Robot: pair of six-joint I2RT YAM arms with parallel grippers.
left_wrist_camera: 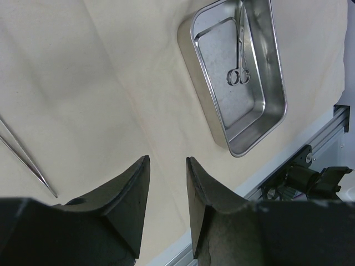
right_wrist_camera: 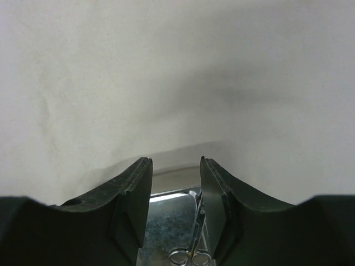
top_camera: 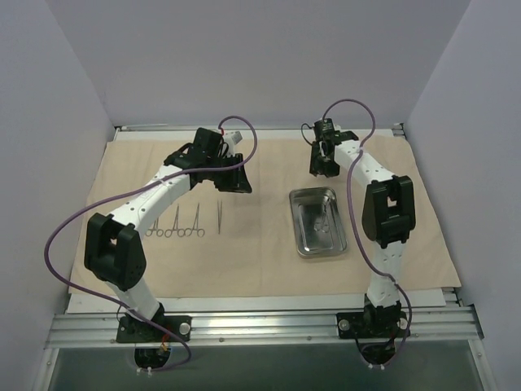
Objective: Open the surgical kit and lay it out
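Note:
The steel tray (top_camera: 317, 248) rests on the cloth right of centre, with scissors (left_wrist_camera: 241, 55) lying inside it. My right gripper hangs above the cloth just beyond the tray's far end, part open, with nothing visibly held; the scissors show below it in the right wrist view. My left gripper is open and empty, left of the tray. Several scissor-like instruments (top_camera: 178, 231) lie in a row on the left of the cloth, beside slender tweezers (top_camera: 219, 217), also seen in the left wrist view.
The cloth (top_camera: 260, 269) is bare in the middle and at the front, between the instrument row and the tray. Grey walls stand at the back and both sides, and metal rails run along the front edge.

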